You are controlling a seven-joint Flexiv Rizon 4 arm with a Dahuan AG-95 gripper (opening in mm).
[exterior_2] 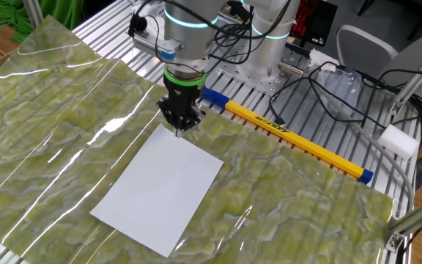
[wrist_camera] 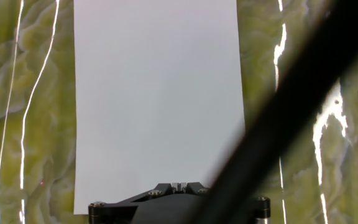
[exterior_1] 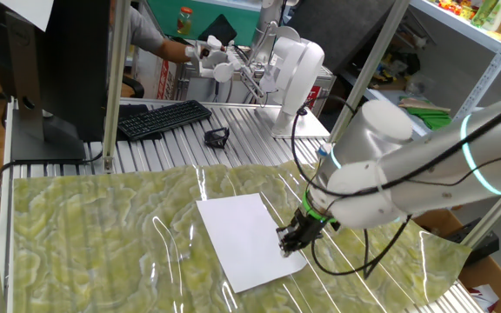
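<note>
A blank white sheet of paper (exterior_1: 243, 239) lies flat on the green marbled cover. It fills the middle of the wrist view, where the paper (wrist_camera: 157, 93) runs up out of frame. My black gripper (exterior_1: 284, 252) points down over one end of the sheet, near its edge. In the second exterior view the gripper (exterior_2: 178, 133) is at the paper's upper corner (exterior_2: 163, 130). The fingertips of the gripper are together in the wrist view, and nothing shows between them. Whether they touch the paper, I cannot tell.
A yellow level with blue ends (exterior_2: 291, 136) lies along the cover's edge beside the arm. A black keyboard (exterior_1: 163, 120) and a small black object (exterior_1: 217, 137) rest on the ribbed table. A dark blurred cable (wrist_camera: 278, 118) crosses the wrist view. The cover left of the paper is clear.
</note>
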